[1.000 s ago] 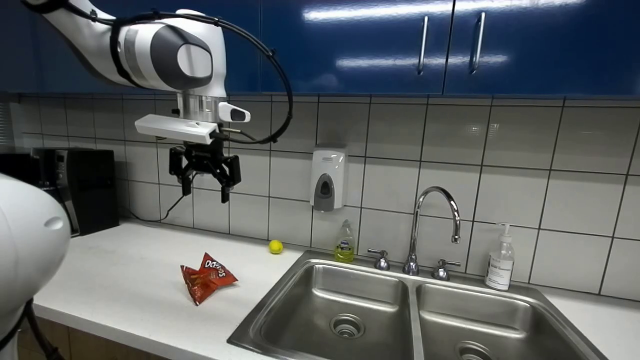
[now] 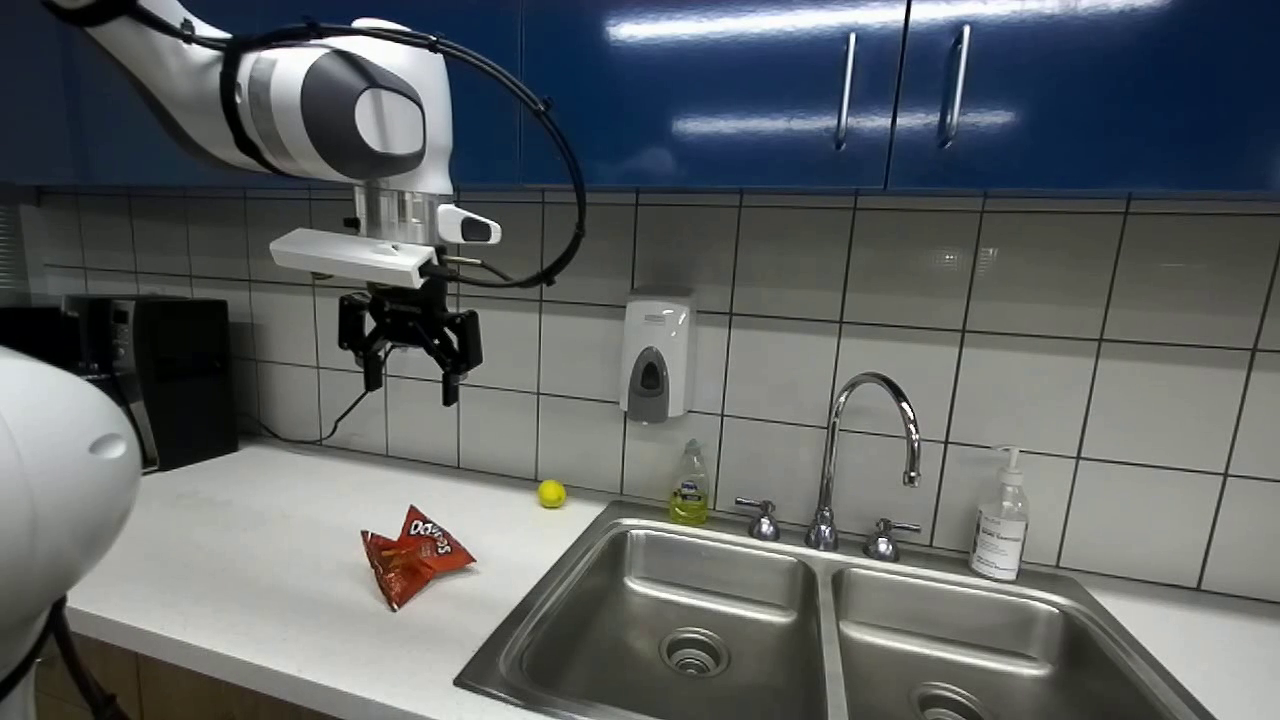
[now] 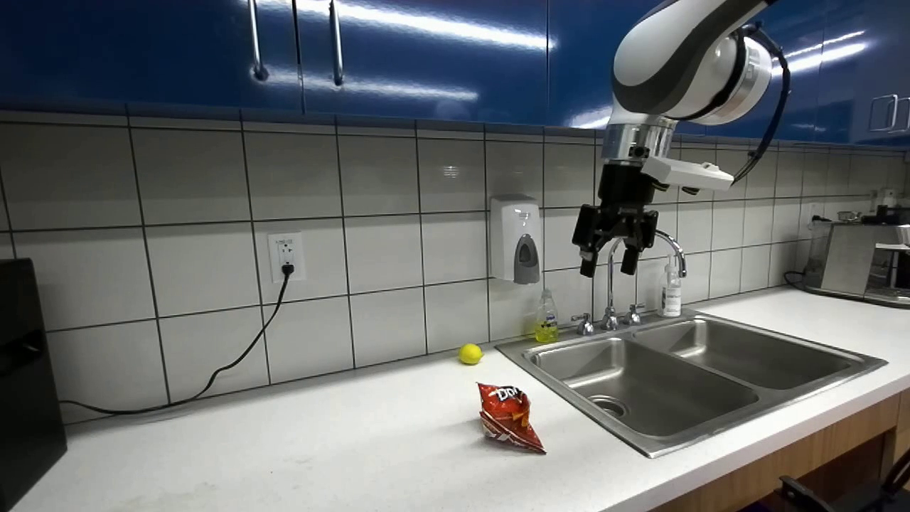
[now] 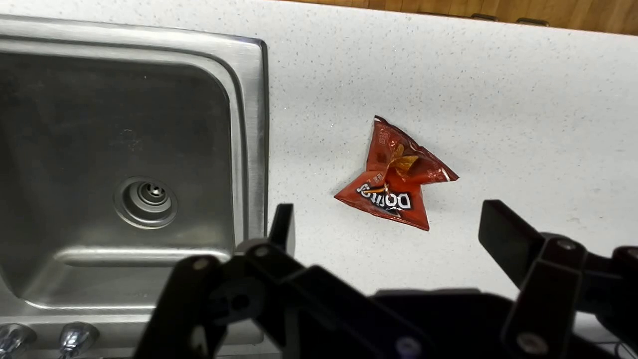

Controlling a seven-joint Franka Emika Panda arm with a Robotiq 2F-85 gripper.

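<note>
A crumpled red Doritos bag lies on the white counter, left of the sink in both exterior views. From above, in the wrist view, the bag shows its logo and twisted middle. My gripper hangs well above the counter, fingers pointing down. Its fingers are wide apart, with the bag on the counter below seen between the fingertips. In the second exterior view the gripper is likewise empty and clear of everything. Near the back wall sits a small yellow ball or lemon.
The steel double sink has a tall faucet behind it. A dish soap bottle and a sanitizer bottle stand along its back edge. A black microwave occupies the far left. Counter around the bag is clear.
</note>
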